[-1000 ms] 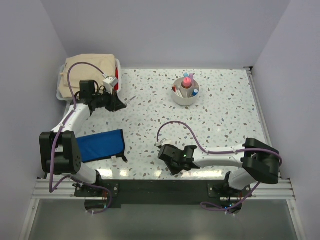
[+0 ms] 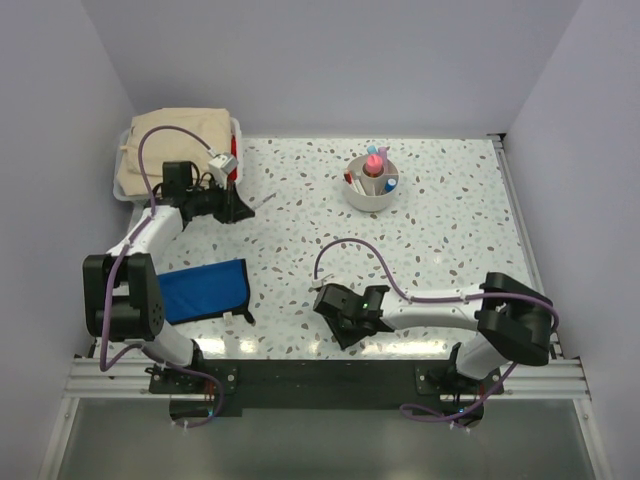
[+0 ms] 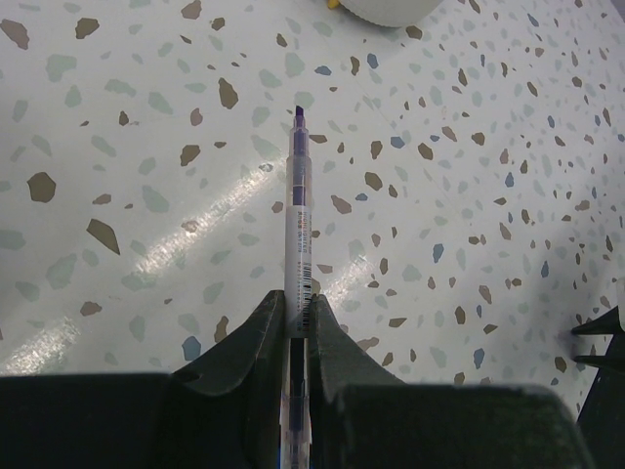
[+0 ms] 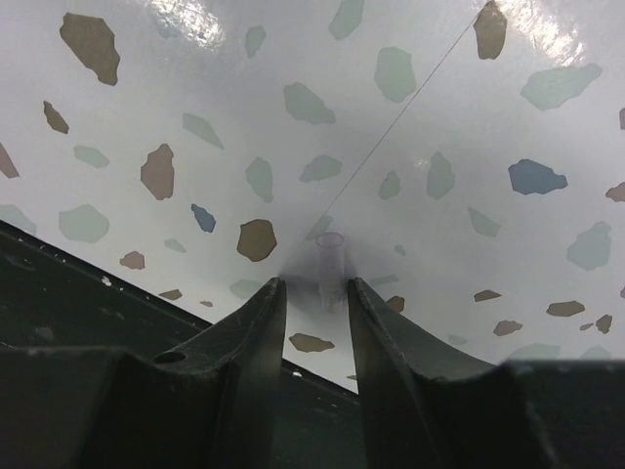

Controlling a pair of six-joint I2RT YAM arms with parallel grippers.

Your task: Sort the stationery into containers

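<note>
My left gripper is shut on a slim clear pen (image 3: 299, 234) with a white label and dark purple tip, which points away from the fingers above the table. In the right wrist view a small clear cap (image 4: 330, 256) lies on the speckled tabletop. Just short of it, my right gripper stands part open and low, the cap's near end showing between its fingertips; whether they touch it is unclear. From above, the right arm hides the cap. A white round container (image 2: 368, 200) at back centre holds several pens and markers.
At back left, a white basket (image 2: 122, 170) contains tan cloth (image 2: 185, 140) and something red. A flat blue pouch (image 2: 205, 290) with black edging lies front left. The right side of the table (image 2: 450, 210) is clear.
My right gripper and forearm have shifted slightly left, near the front edge. The left arm has moved a little, and its pen now angles slightly lower in the top view.
</note>
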